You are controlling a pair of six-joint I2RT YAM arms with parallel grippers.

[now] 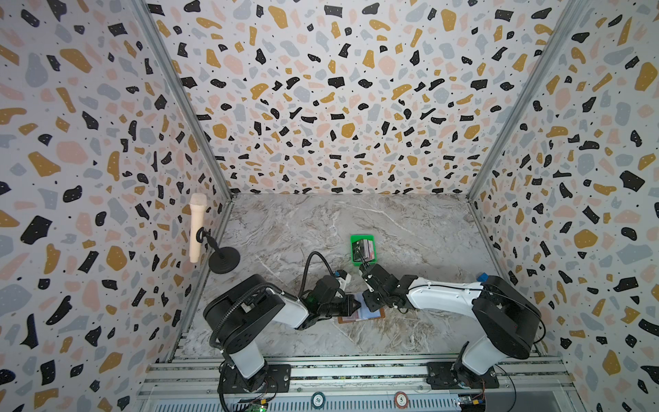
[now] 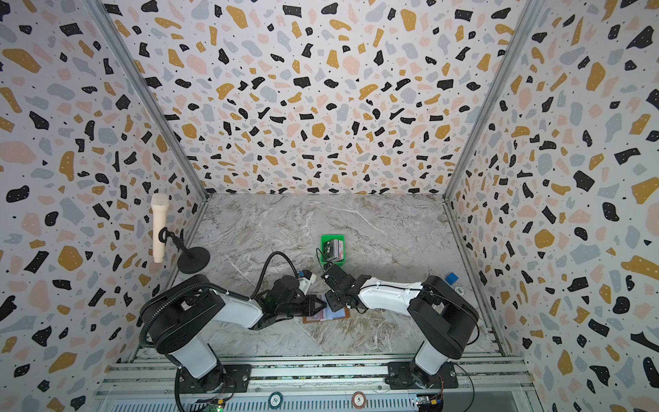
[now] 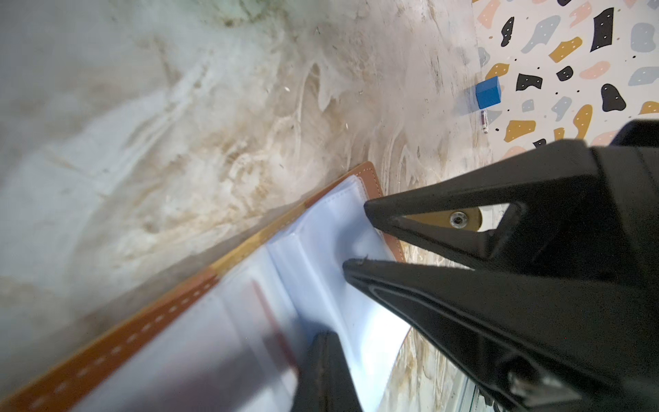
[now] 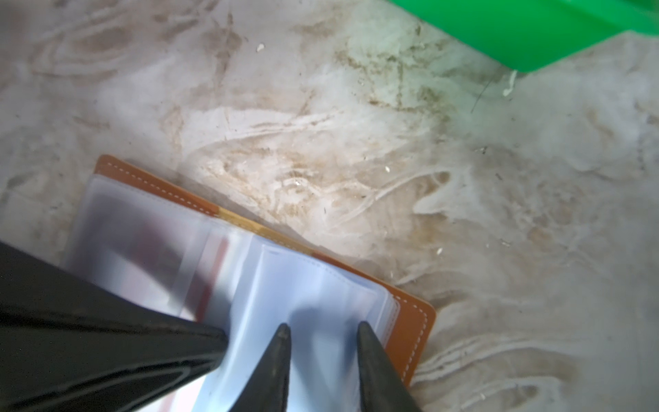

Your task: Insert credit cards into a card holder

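Note:
The brown card holder lies open on the marble table at front centre, with clear and pale-blue plastic sleeves. My left gripper is low over the holder's left part, shut, with no card visible between its fingers. My right gripper is over the blue sleeves on the right, its dark fingertips at or close to the plastic; it appears open, and I see no card held. A green box of cards stands just behind the holder, seen also at the top of the right wrist view.
A black stand with a pale cylinder is at the left wall. A small blue block lies by the right wall. The back of the table and both sides beyond the arms are mostly clear.

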